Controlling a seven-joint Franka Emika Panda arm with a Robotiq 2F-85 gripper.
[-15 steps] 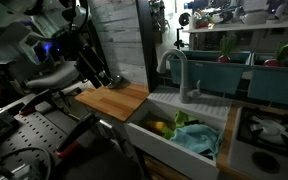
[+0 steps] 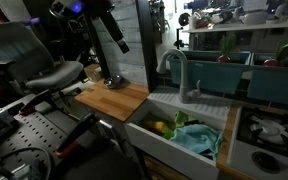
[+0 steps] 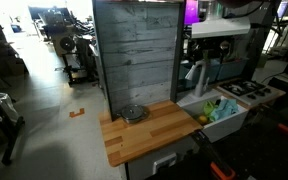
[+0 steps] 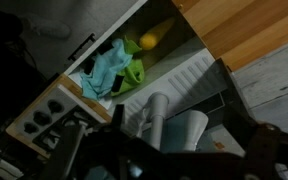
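My gripper [image 2: 123, 47] is raised above the counter in exterior view 1, clear of everything on it. In the wrist view its dark fingers stand wide apart near the lower edge, open, with the faucet [image 4: 156, 115] showing beyond the gap. A teal cloth [image 4: 108, 68] lies crumpled in the white sink [image 2: 156, 139]. Beside the cloth are a green item [image 4: 135, 71] and a yellow, elongated item [image 4: 157, 34]; exterior view 1 shows them as well.
The wooden board [image 2: 112, 100] left of the sink has bare room. A round metal dish [image 3: 133, 112] stands at its back by the grey plank wall [image 3: 139, 60]. Right of the sink is a stove [image 2: 267, 135]. Blue planters [image 2: 209, 74] line the back.
The arm has risen and its gripper has moved up and to the right in exterior view 1, away from the wooden board. The sink's contents look unchanged.
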